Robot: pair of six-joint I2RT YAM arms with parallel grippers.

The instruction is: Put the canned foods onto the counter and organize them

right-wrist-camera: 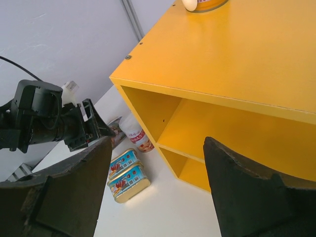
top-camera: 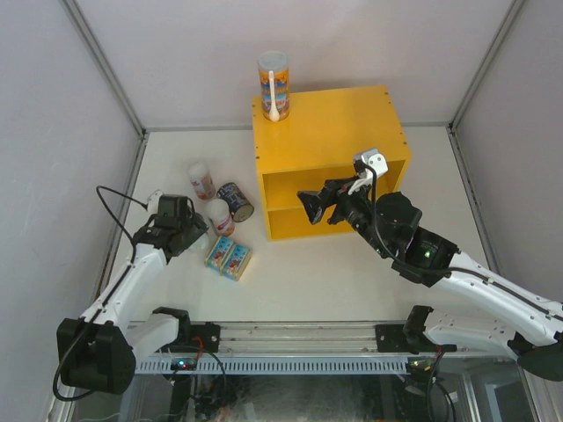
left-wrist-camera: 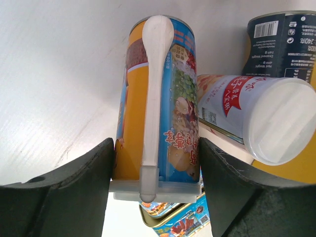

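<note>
A tall orange-and-blue can (left-wrist-camera: 185, 108) with a white spoon (left-wrist-camera: 153, 94) along its side stands between the fingers of my left gripper. One finger lies close along each side, but whether both press on it cannot be told. To its right is a white-lidded can (left-wrist-camera: 224, 106), with a dark can (left-wrist-camera: 281, 47) behind. In the top view another pale can (top-camera: 201, 182) stands farther back, and two small blue tins (top-camera: 229, 258) sit side by side in front. My right gripper is open and empty before the yellow shelf (top-camera: 330, 132).
Another orange can (top-camera: 274, 83) with a spoon stands on the shelf's top left corner. The shelf's compartments (right-wrist-camera: 237, 128) look empty. White counter (top-camera: 299, 281) is clear in front of the shelf.
</note>
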